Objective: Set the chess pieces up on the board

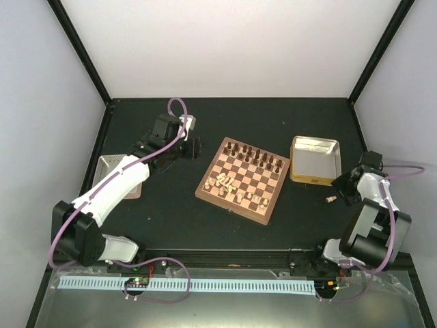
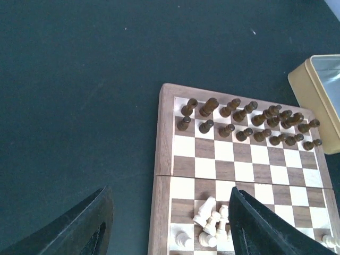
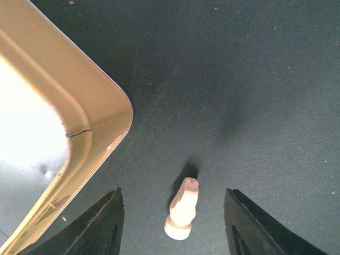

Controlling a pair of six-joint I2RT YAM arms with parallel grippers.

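Note:
The chessboard (image 1: 225, 166) carries upright dark pieces (image 2: 209, 106) along its back rows and white pieces (image 2: 204, 213) at the front, some lying in a heap. My left gripper is open above the board's left side, nothing between its fingers. A lone white piece (image 3: 181, 210) lies on the dark table beside the metal box's corner. My right gripper hangs open over it at the table's right edge, fingers apart on either side in the wrist view, not touching it as far as I can tell.
An open metal box (image 1: 315, 180) stands right of the board. A shallow tray (image 1: 133, 193) sits at the far left, partly under my left arm. The table behind and in front of the board is clear.

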